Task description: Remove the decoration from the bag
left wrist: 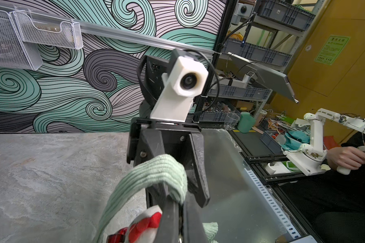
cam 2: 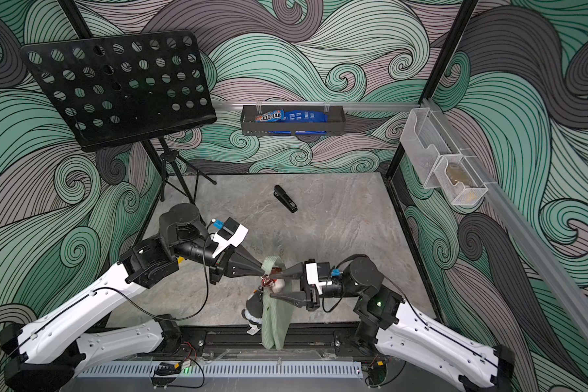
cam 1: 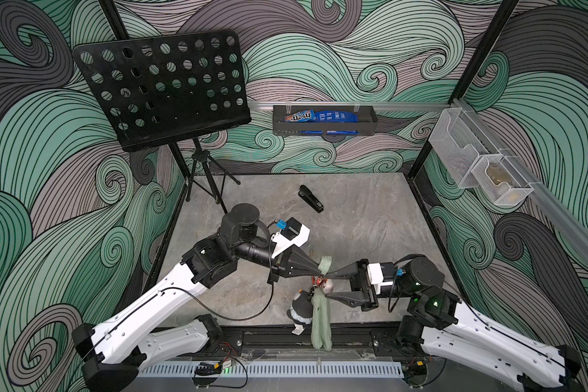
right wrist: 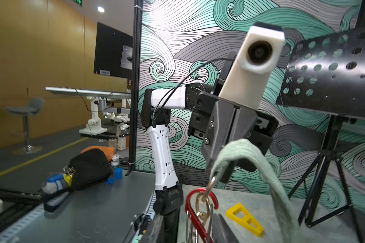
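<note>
A pale green corduroy bag (cam 1: 321, 326) hangs in front of the table's near edge. My left gripper (cam 1: 319, 273) is shut on its strap (left wrist: 162, 172), which loops over the fingertips. From the strap's metal ring hangs a red carabiner (right wrist: 198, 220) with more metal rings. A dark grey plush decoration (cam 1: 300, 307) dangles beside the bag, and a white and red piece (left wrist: 146, 226) shows close to the fingers. Reaching in from the right, my right gripper (cam 1: 328, 285) is part open, one finger on each side of the carabiner. Whether either finger touches it is hidden.
A black tool (cam 1: 311, 198) lies far back on the table, and a yellow triangular piece (right wrist: 245, 219) lies to the left side. The music stand (cam 1: 163, 88) stands at the left back. Open table (cam 1: 372, 215) stretches behind the grippers.
</note>
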